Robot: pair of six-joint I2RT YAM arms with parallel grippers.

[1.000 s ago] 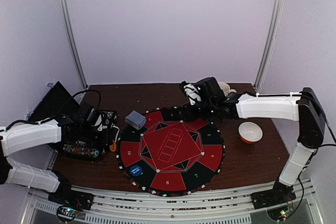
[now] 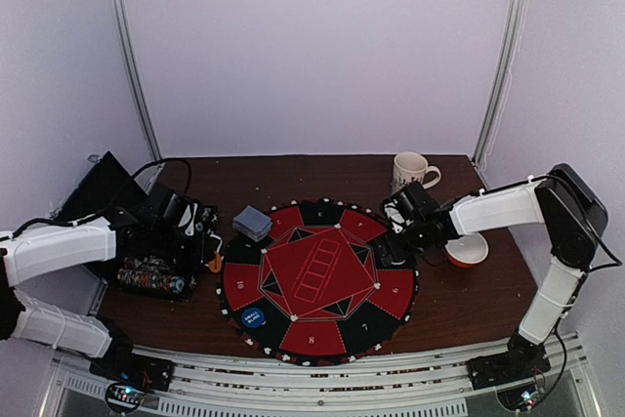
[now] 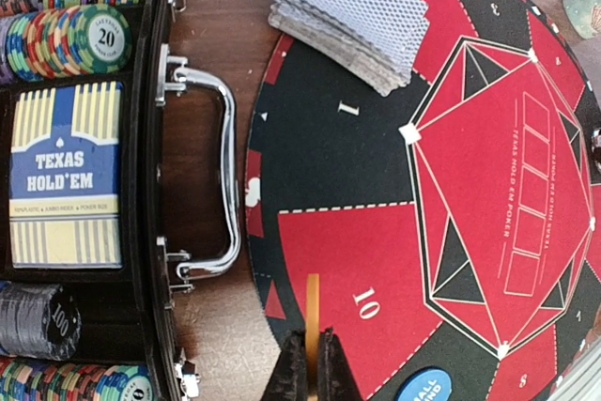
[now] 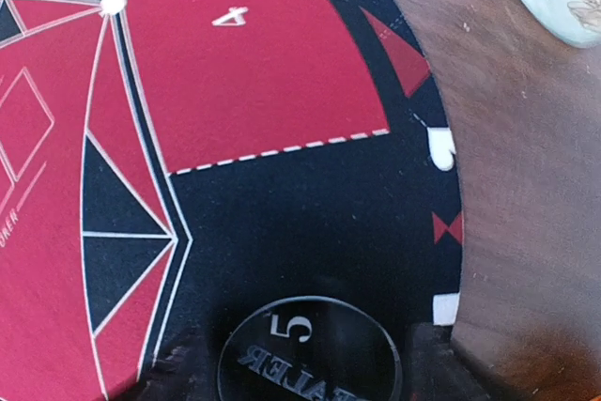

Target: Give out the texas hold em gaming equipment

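The round poker mat (image 2: pixel 308 329) lies mid-table, with a card stack (image 3: pixel 347 16) at its upper left and a blue blind button (image 3: pixel 423 384) near section 10. An open chip case (image 3: pixel 141 185) holds chips and a Texas Hold'em deck (image 3: pixel 66 176). My left gripper is shut above the case's right side, a thin orange strip visible between its fingers. My right gripper (image 2: pixel 395 251) is low over section 5, where a clear dealer button (image 4: pixel 308 363) lies between its blurred, parted fingers.
A mug (image 2: pixel 408 168) stands at the back right and a white bowl (image 2: pixel 469 249) right of the mat. The back middle of the table is clear.
My right gripper has moved right and toward the front from over the back of the mat to section 5. The left arm has barely moved.
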